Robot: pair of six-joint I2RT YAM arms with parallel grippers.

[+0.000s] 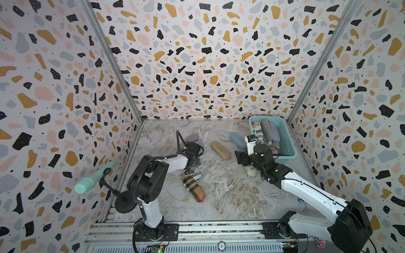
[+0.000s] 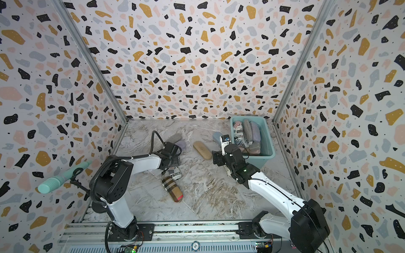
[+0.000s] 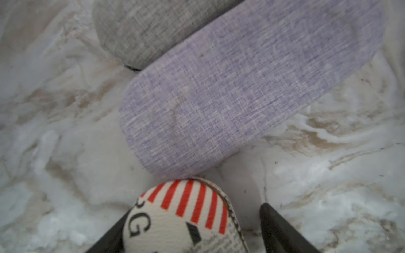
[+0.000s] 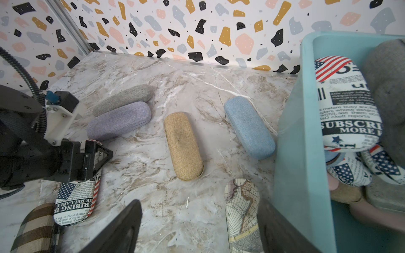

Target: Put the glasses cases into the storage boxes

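Note:
My left gripper is open, its fingers (image 3: pixel 281 234) on either side of a printed case (image 3: pixel 173 225) with red stripes and lettering. A gap shows on the right; the left finger is close against the case or touching it. Beyond lie a lilac case (image 3: pixel 253 88) and a grey case (image 3: pixel 156 29). Open and empty, my right gripper hangs left of the turquoise storage box (image 4: pixel 291 168). A map-printed case (image 4: pixel 242 206) lies below its right finger. A tan case (image 4: pixel 184 145) and a blue case (image 4: pixel 249 126) rest farther back.
A plaid case (image 1: pixel 194 189) lies just in front of the printed one. Several cases, including another printed one (image 4: pixel 348 105), fill part of the box. Open marble tabletop (image 1: pixel 232 191) spreads across the front middle. Patterned walls enclose the table.

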